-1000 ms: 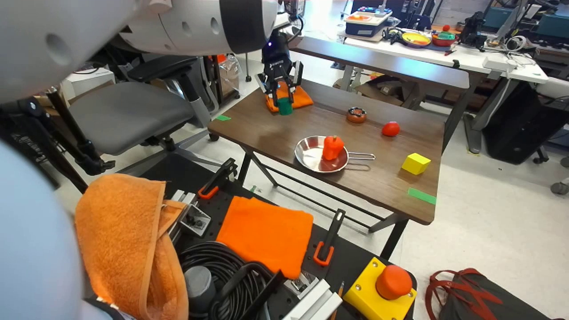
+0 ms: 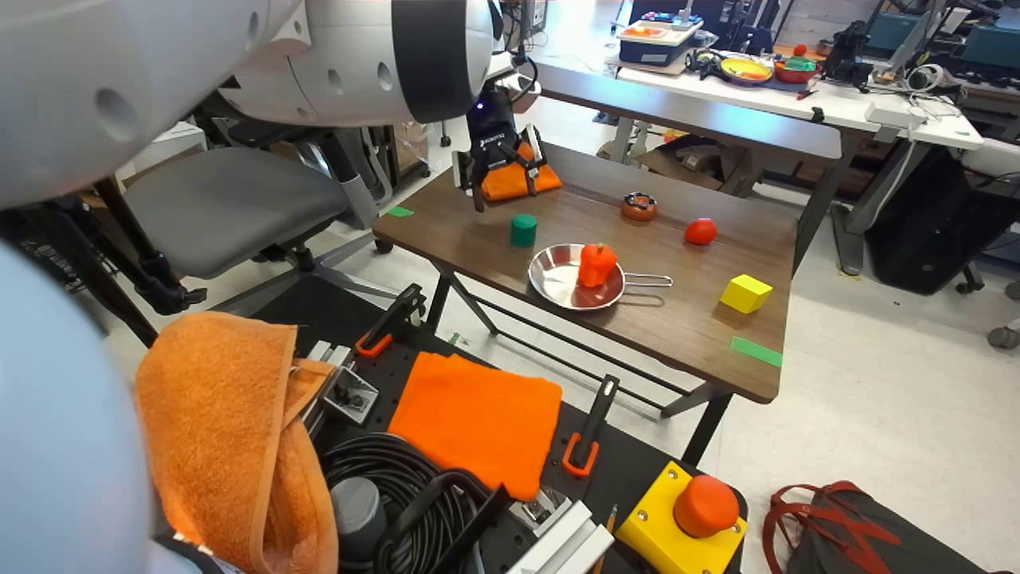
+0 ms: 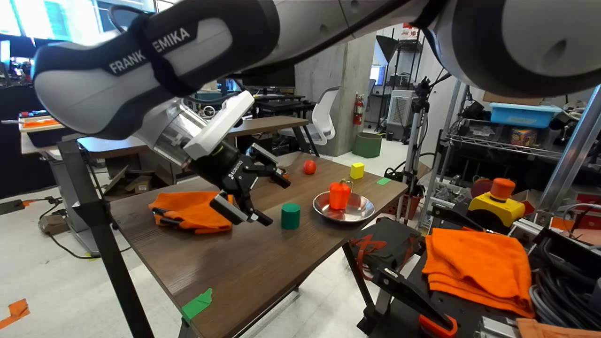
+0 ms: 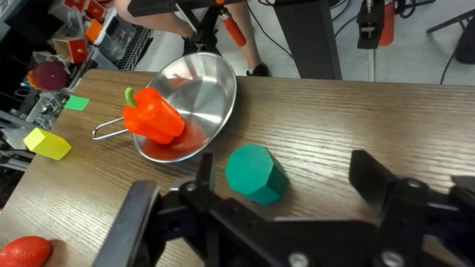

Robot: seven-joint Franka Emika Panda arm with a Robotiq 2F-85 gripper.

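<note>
A green hexagonal block (image 4: 250,171) appears between my spread fingers in the wrist view, touching neither. In exterior view 2 the green block (image 3: 290,216) is upright just beyond the fingertips; whether its base rests on the table is hard to tell. My gripper (image 2: 504,197) is open, tilted over the tabletop, with nothing held. To the block's side, a shiny metal pan (image 4: 209,95) carries an orange-red bell pepper (image 4: 156,116) with a green stem.
An orange cloth (image 3: 188,207) lies on the table behind the gripper. A red tomato-like object (image 2: 700,230), a brown round item (image 2: 638,206) and a yellow block (image 2: 745,293) sit farther along. Bare wood spreads around the green block.
The green block has left my gripper, which held it near the orange cloth, and is now closer to the pan. The fingers have spread apart, and the gripper's tilt has changed.
</note>
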